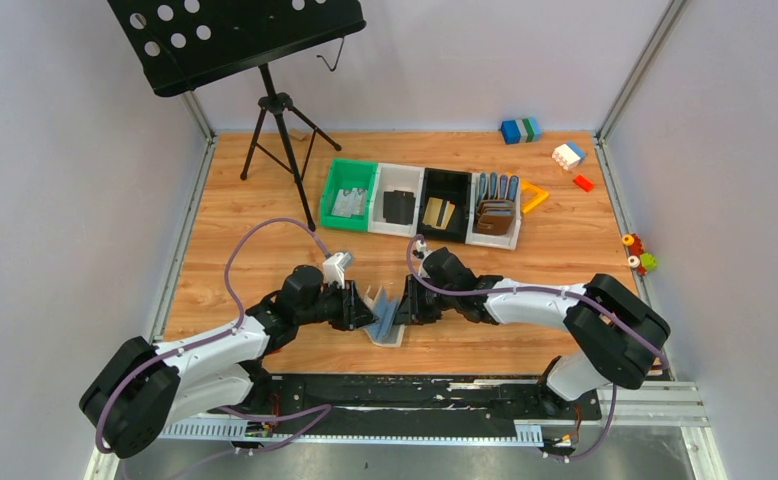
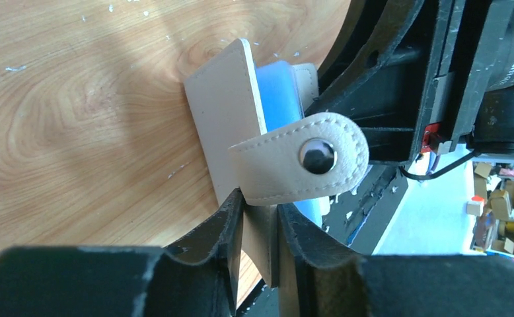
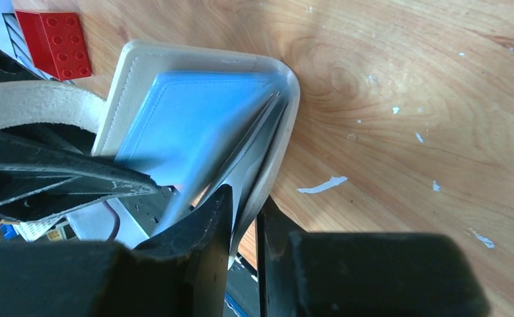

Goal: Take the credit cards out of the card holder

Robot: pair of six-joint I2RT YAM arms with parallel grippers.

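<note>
A light grey leather card holder (image 1: 385, 335) with blue inserts stands between my grippers at the table's front middle. In the left wrist view, my left gripper grips around the holder's edge near its snap strap (image 2: 267, 158). My right gripper is at the holder's other side; in the right wrist view its fingers are at the edge of the blue sleeve (image 3: 182, 119) and grey inner flaps. Whether either gripper is fully closed on these is hard to tell.
Four bins (image 1: 395, 170) with sorted items line the back. A music stand (image 1: 285, 130) is at back left. Loose toy bricks (image 1: 520, 131) lie at back right; a red brick (image 3: 56, 43) is near the holder. Bare wood surrounds the holder.
</note>
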